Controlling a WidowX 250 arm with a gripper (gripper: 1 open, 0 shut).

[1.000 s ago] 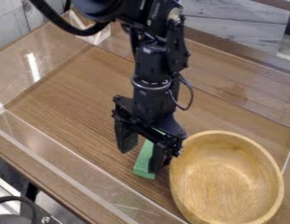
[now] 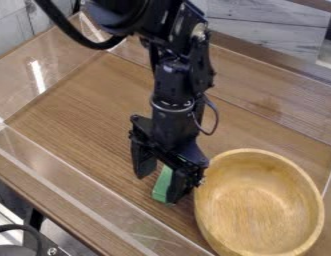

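Note:
My black gripper [image 2: 165, 162] reaches down from the top of the view, open, its fingers low over a small green object [image 2: 167, 186] on the wooden surface. The green piece is partly hidden behind the right finger, so I cannot tell whether they touch. A round tan wooden bowl [image 2: 261, 210] sits just right of the gripper.
The wooden table [image 2: 74, 120] is clear to the left and behind the gripper. A clear strip runs along the near left edge. Black cables [image 2: 21, 230] show beyond that edge at the lower left. A pale grey panel stands at the back.
The gripper has shifted very slightly, covering a little more of the green object's top. The bowl and green object look unmoved.

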